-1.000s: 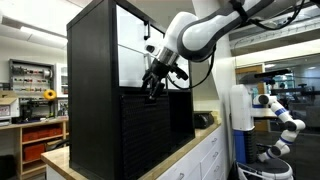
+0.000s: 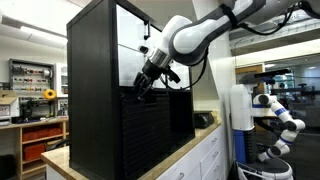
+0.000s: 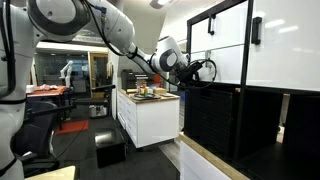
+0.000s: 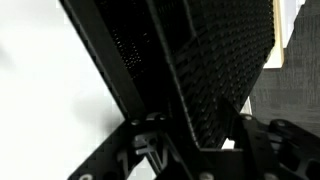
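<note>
My gripper (image 2: 143, 90) is at the front of a tall black cabinet (image 2: 92, 95), close to the upper edge of its dark, ribbed shutter-like front (image 2: 145, 130). White door panels (image 2: 131, 65) lie just above. In exterior view 2, the gripper (image 3: 190, 78) reaches in from the left to the same spot. At the bottom of the wrist view, the dark fingers (image 4: 140, 140) stand apart, and a long black ribbed edge (image 4: 170, 75) runs down toward the gap. Shadow hides whether they touch that edge.
A wooden counter (image 2: 182, 155) with white drawers (image 2: 205, 155) runs along the cabinet's foot. An open black compartment (image 2: 181, 118) lies to the shutter's right. Free room is in front of the cabinet.
My gripper has shifted slightly left along the cabinet front, and the wrist and forearm have come a little left with it. The cabinet stands where it was.
</note>
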